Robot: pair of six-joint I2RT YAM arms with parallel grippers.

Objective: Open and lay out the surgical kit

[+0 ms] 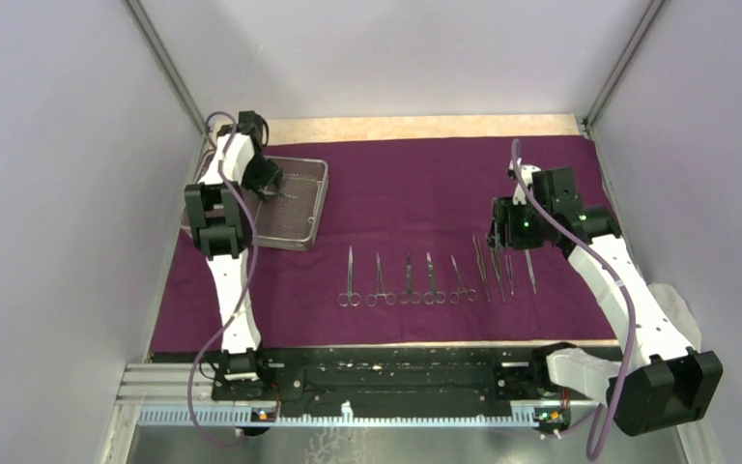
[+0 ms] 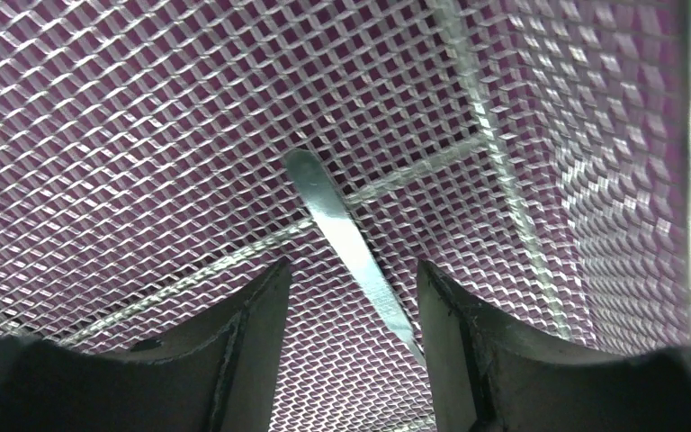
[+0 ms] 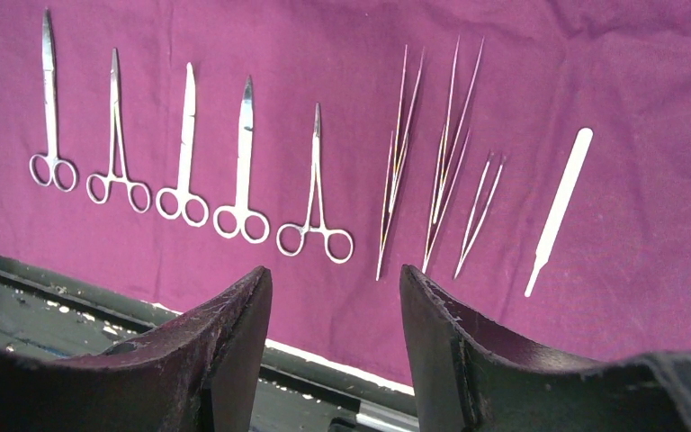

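Note:
My left gripper is open low inside the mesh tray [image 1: 304, 208] at the left, its fingers either side of a flat steel instrument [image 2: 346, 238], like a scalpel handle, lying on the mesh. My right gripper hangs open above the laid-out instruments on the purple cloth: a row of scissors and clamps [image 3: 243, 162], several tweezers [image 3: 450, 135] and a flat handle [image 3: 560, 202] at the right end.
The middle and back of the purple cloth [image 1: 406, 193] are clear. Walls stand at left, right and back. A black rail runs along the front edge.

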